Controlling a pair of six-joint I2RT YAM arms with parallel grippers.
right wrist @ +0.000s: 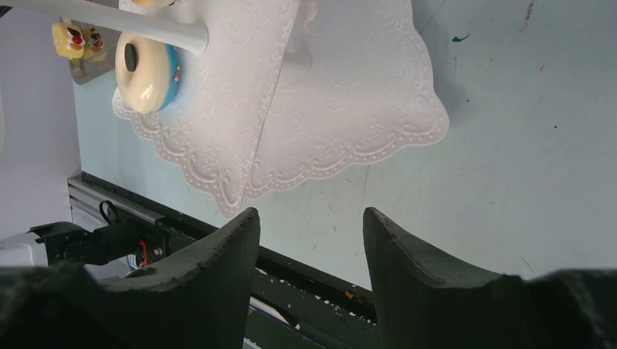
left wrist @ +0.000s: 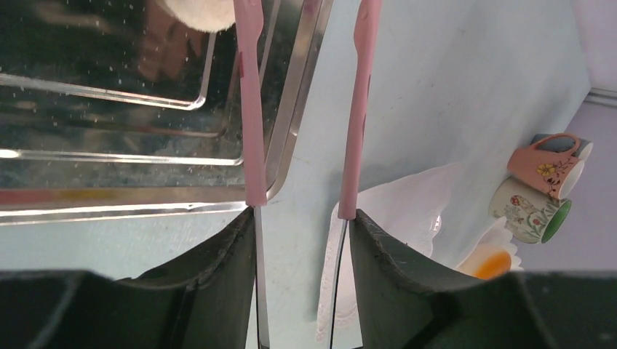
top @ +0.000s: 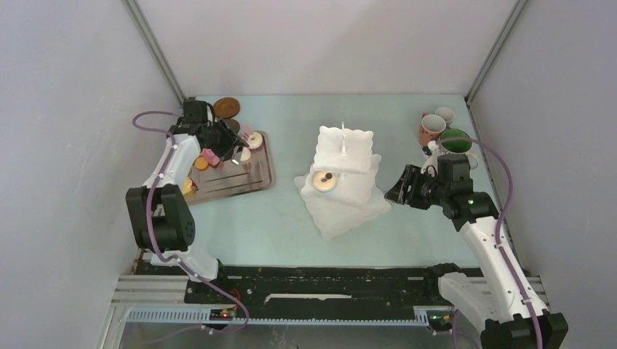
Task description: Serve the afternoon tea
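Observation:
At the left, my left gripper [top: 237, 148] hovers over the metal tray [top: 261, 182] of pastries. In the left wrist view, a pair of pink-ended tongs [left wrist: 254, 131] stands between its fingers, one arm against each, with a gap between the tong arms and no pastry in it. A round white-topped donut [top: 255, 141] lies on the tray, partly hidden by the tongs. The white tiered stand [top: 354, 190] carries a cream donut [top: 324, 181] with dark spots. My right gripper is open and empty, right of the stand's lowest tier.
A pink mug [top: 431, 126], a white cup [top: 444, 114] and a green-lined mug [top: 456, 142] stand at the back right. Brown round coasters [top: 226, 107] lie behind the tray. Bare table surrounds the stand.

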